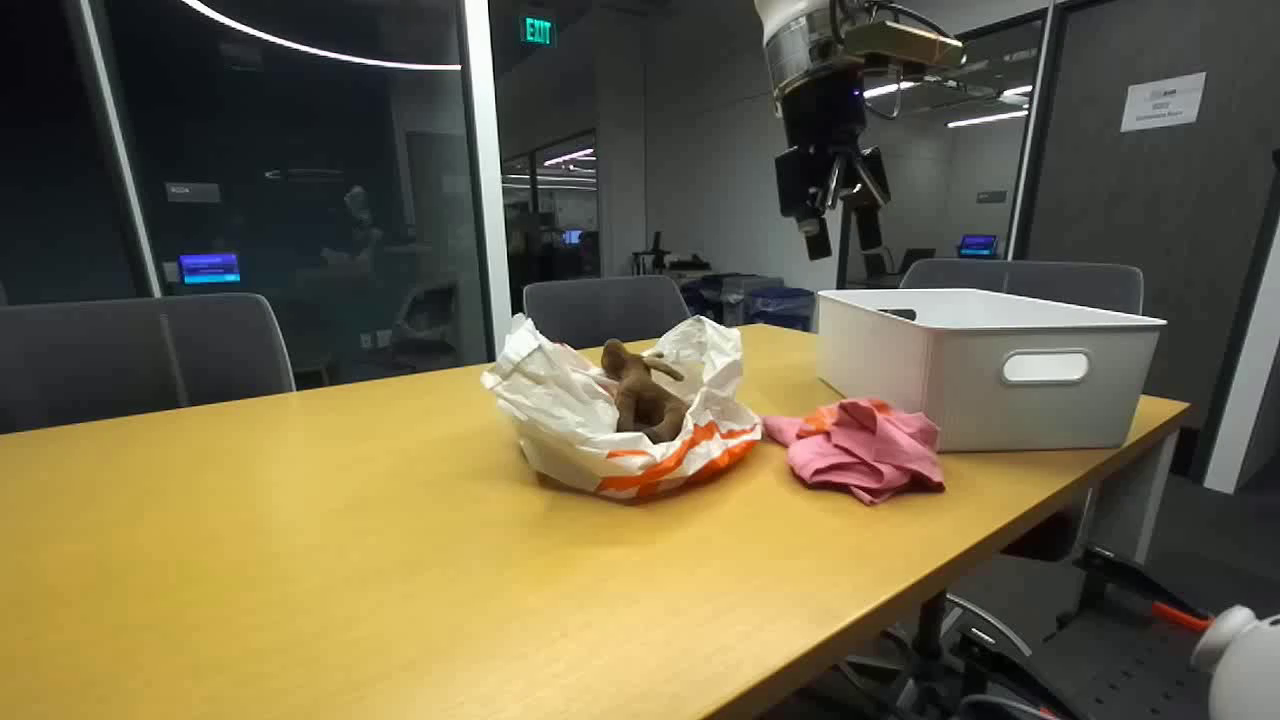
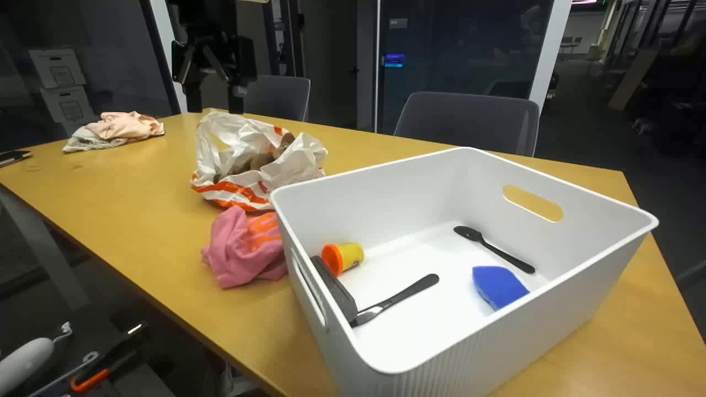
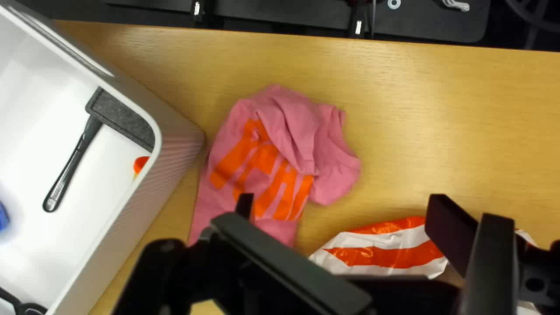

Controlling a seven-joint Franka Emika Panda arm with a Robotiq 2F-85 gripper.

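My gripper (image 1: 843,236) hangs open well above the table, with nothing between its fingers. In the wrist view its fingers stand wide apart over a crumpled pink cloth (image 3: 286,152) with orange lettering and a white-and-orange plastic bag (image 3: 391,252). The bag, its mouth spread, holds a brown plush toy (image 1: 648,396). Against the side of a white bin (image 2: 463,350) lies the pink cloth. Inside the bin are a yellow tub (image 2: 351,255) with an orange lid, a black spoon (image 2: 496,250), a black knife (image 2: 397,298), a blue object (image 2: 497,285) and a dark grey block (image 2: 334,288).
Folded cloths (image 2: 116,129) lie at the table's far end in exterior view 2. Chairs (image 2: 470,122) line the far side. Much of the yellow table (image 1: 300,540) is bare, while the bin's high walls stand near its edge.
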